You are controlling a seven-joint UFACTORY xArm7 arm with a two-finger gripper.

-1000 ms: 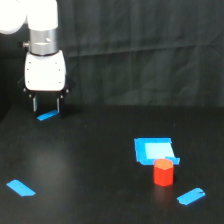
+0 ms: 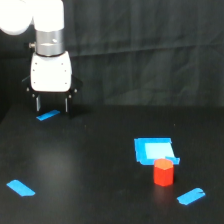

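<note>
A white robot arm hangs at the upper left, its gripper [image 2: 51,99] pointing down above a blue strip [image 2: 48,115] on the black table, with the dark fingers apart. A red block [image 2: 163,174] sits at the right, in front of a blue square [image 2: 141,150] with a white middle. More blue strips lie at the lower left [image 2: 21,188] and lower right [image 2: 191,196].
The middle of the black table [image 2: 95,170] is clear. A dark curtain hangs behind it.
The arm and gripper have shifted slightly to the right. The objects on the table have not visibly moved.
</note>
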